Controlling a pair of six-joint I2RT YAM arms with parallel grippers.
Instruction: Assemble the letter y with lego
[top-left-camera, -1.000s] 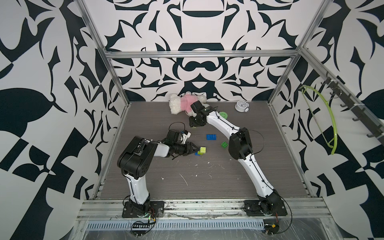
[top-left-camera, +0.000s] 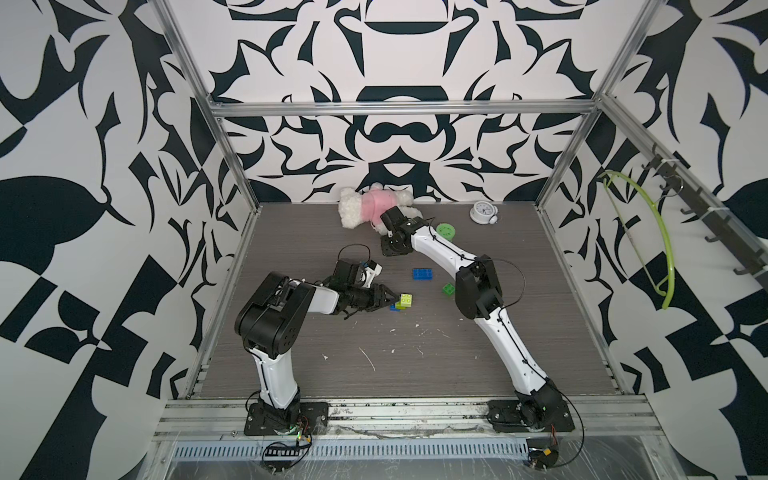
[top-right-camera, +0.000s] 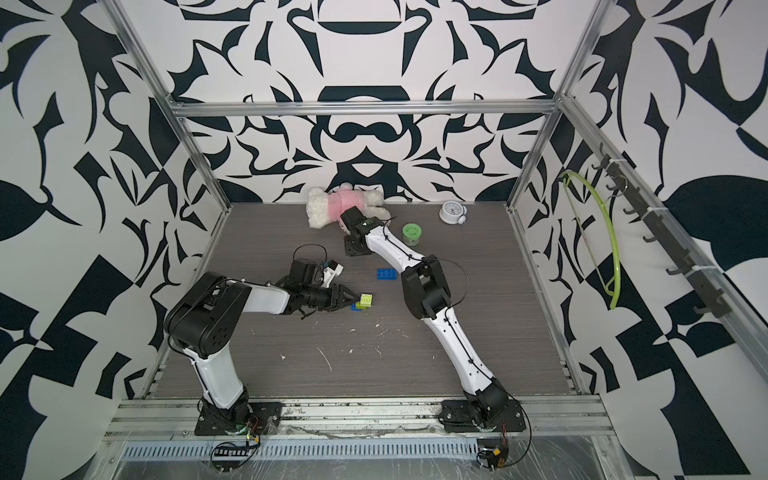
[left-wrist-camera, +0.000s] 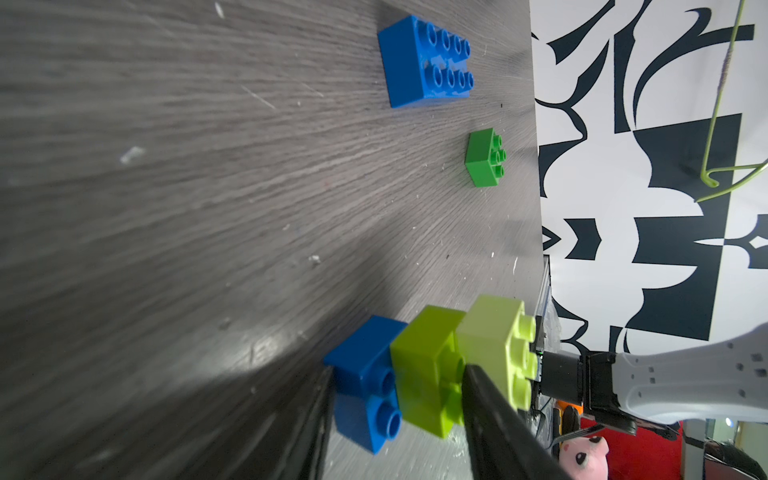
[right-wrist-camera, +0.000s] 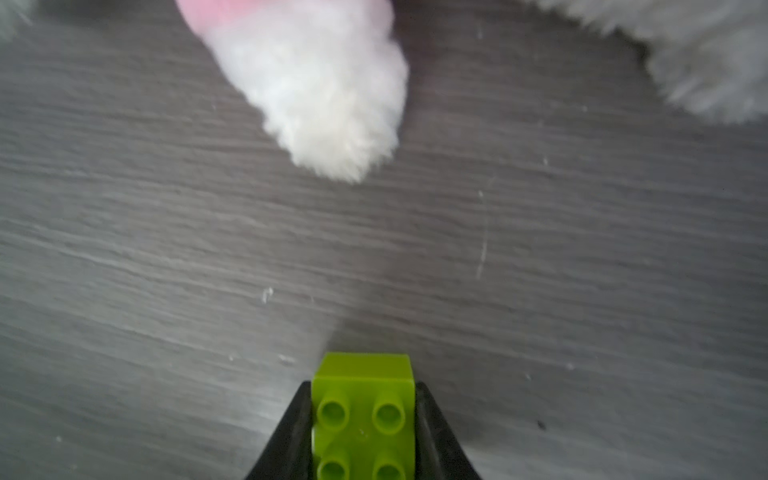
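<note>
In the left wrist view, a blue brick (left-wrist-camera: 360, 400), a lime brick (left-wrist-camera: 420, 384) and a pale yellow-green brick (left-wrist-camera: 489, 336) are joined in a stepped stack. My left gripper has its fingers against both sides of the blue and lime part. A separate lime brick (right-wrist-camera: 364, 432) sits snugly between the fingers of my right gripper, studs facing the camera. From above, that right gripper (top-left-camera: 387, 245) stands just in front of the plush toy, and its brick is hidden. A loose blue brick (top-left-camera: 422, 273) and a small green brick (top-left-camera: 449, 289) lie on the table.
The pink-and-white plush toy (top-left-camera: 376, 206) lies right behind my right gripper. Toward the back right are a green round tub (top-left-camera: 445, 231) and a white clock (top-left-camera: 483, 212). The table's front area is clear apart from scratches and flecks.
My right gripper has shifted very slightly to the right, and the brick edge seen beneath it a second ago is now hidden. The left arm and its stack stay still.
</note>
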